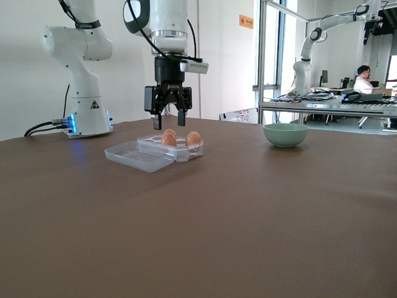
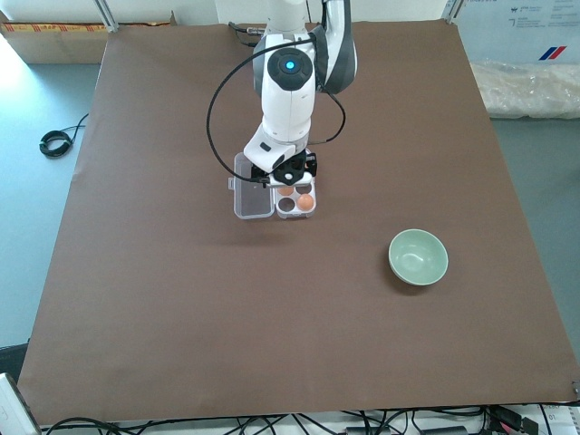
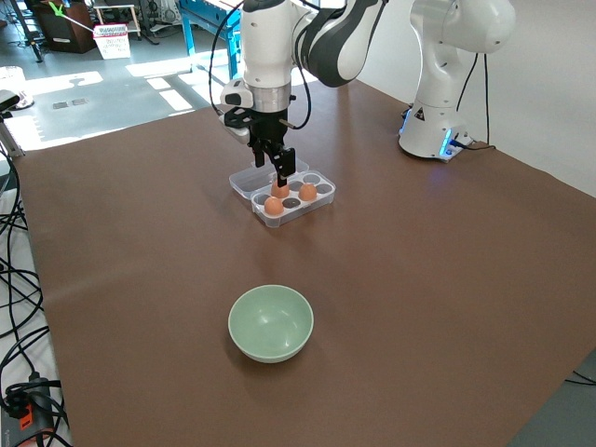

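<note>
A clear plastic egg box [image 2: 294, 205] lies open, lid [image 1: 133, 158] flat beside it, holding brown eggs [image 1: 193, 138] in some cups and others empty. My gripper [image 1: 169, 121] hangs over the box, its two black fingers apart in the top view, with no egg seen between them; in the left view the arm hides part of the box. A pale green bowl [image 3: 270, 325] stands empty on the brown table, in front and to the right of the box in the left view.
The brown table [image 2: 227, 317] is otherwise clear. My white arm base [image 1: 87, 115] stands at its edge. Cables run along the table's outer edge.
</note>
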